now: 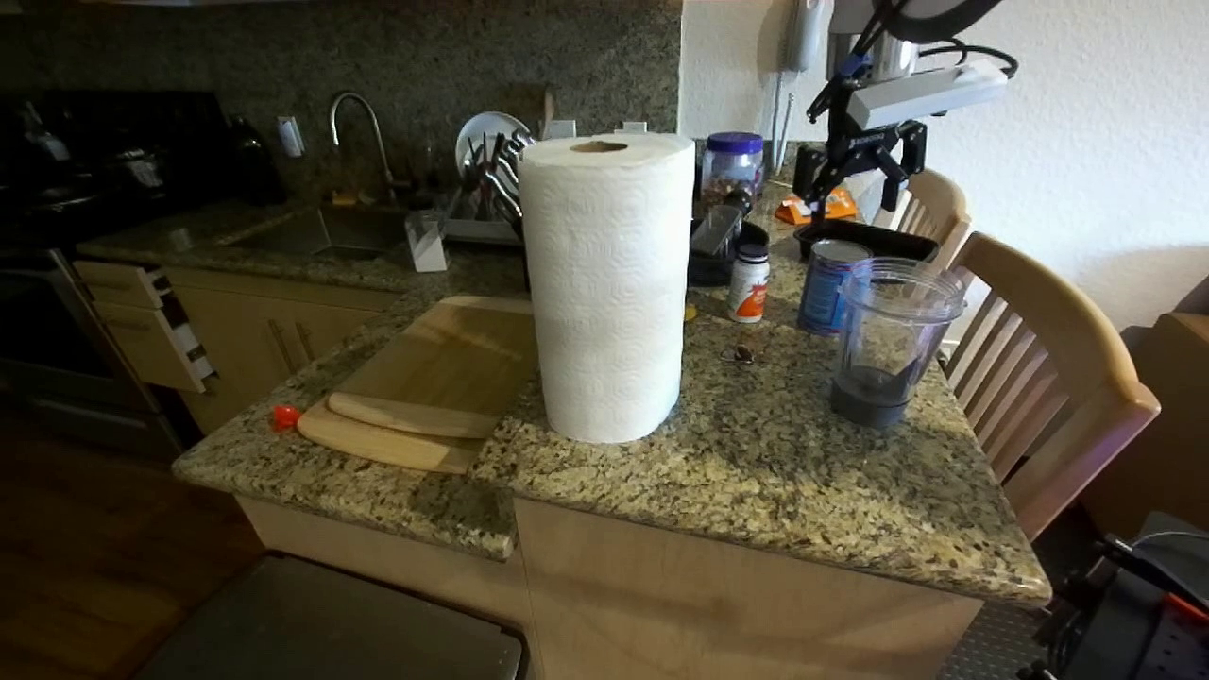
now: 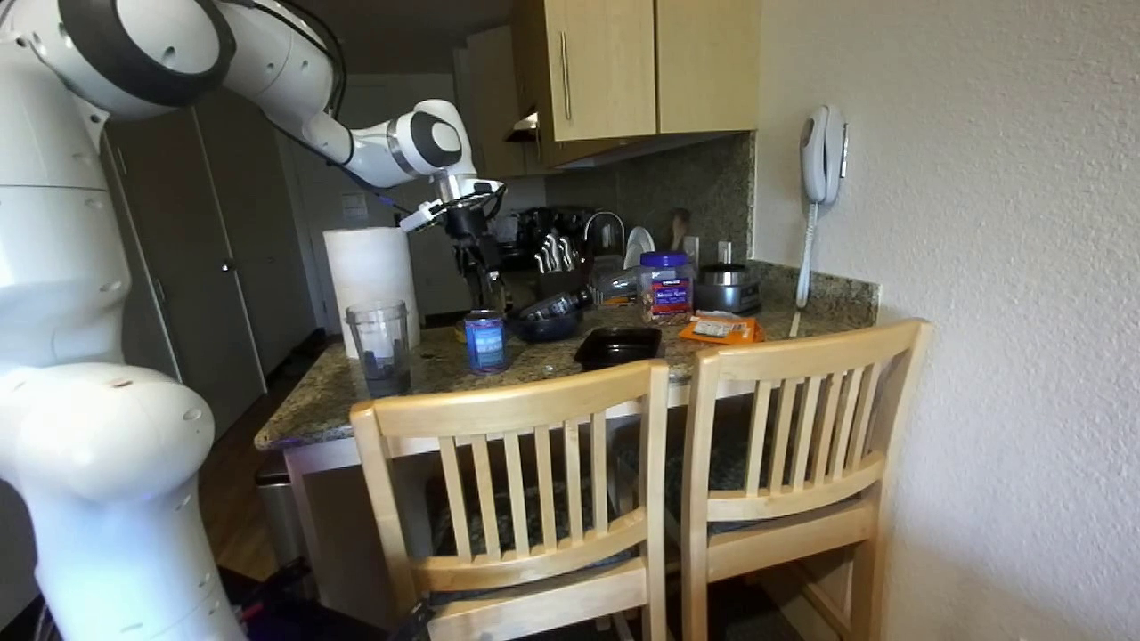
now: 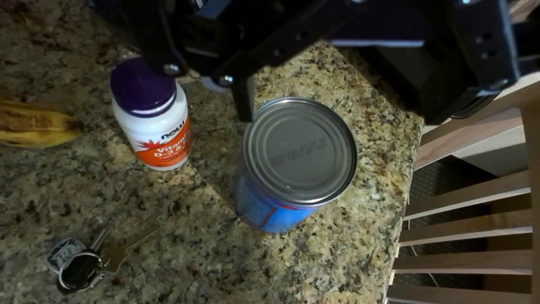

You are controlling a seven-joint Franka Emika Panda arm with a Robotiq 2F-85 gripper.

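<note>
My gripper (image 1: 856, 206) hangs above the counter with its fingers spread and nothing between them. Below and close by stands a blue can (image 3: 301, 157), upright, its metal lid facing up. In the wrist view the left fingertip (image 3: 245, 104) overlaps the can's upper left rim, while the other finger lies well to the right. Whether either touches the can cannot be told. A white vitamin bottle (image 3: 157, 121) with a purple cap stands left of the can. The exterior view from the chair side also has the gripper (image 2: 486, 294) over the can (image 2: 486, 344).
A clear blender cup (image 1: 895, 329) stands near the can, and a black tray (image 1: 867, 240) lies behind it. Keys (image 3: 83, 263) and a banana (image 3: 35, 124) rest on the counter. A tall paper towel roll (image 1: 606, 295) and wooden chairs (image 1: 1048, 374) flank this area.
</note>
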